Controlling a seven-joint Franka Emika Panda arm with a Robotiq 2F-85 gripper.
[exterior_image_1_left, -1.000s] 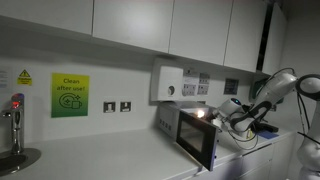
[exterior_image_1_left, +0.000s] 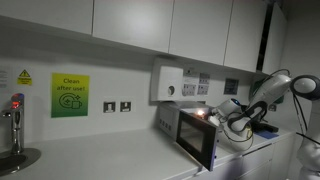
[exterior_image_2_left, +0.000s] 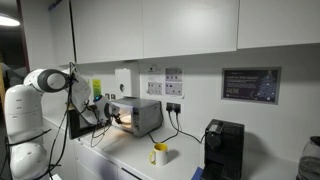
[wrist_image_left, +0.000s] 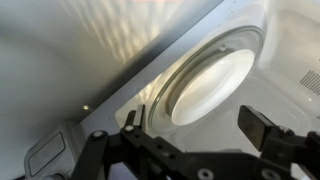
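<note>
The microwave (exterior_image_2_left: 145, 112) stands on the counter with its door (exterior_image_1_left: 195, 140) swung wide open and its interior lit. In the wrist view a white oval-looking plate or dish (wrist_image_left: 215, 88) lies in the chamber, on what looks like a round clear turntable (wrist_image_left: 158, 112). My gripper is at the microwave's opening, its two dark fingers spread apart with the dish beyond them. No object shows between the fingertips. From outside, the gripper is too small and partly covered to make out in detail.
A yellow and white mug (exterior_image_2_left: 159, 154) and a black coffee machine (exterior_image_2_left: 223, 150) stand along the counter. A wall dispenser (exterior_image_1_left: 168, 80) hangs above the microwave. A sink tap (exterior_image_1_left: 17, 125) is at the far left. Bare counter (exterior_image_1_left: 95, 155) lies between.
The arm has shifted only slightly at the microwave. The door stays open at the same angle, and nothing else has visibly moved.
</note>
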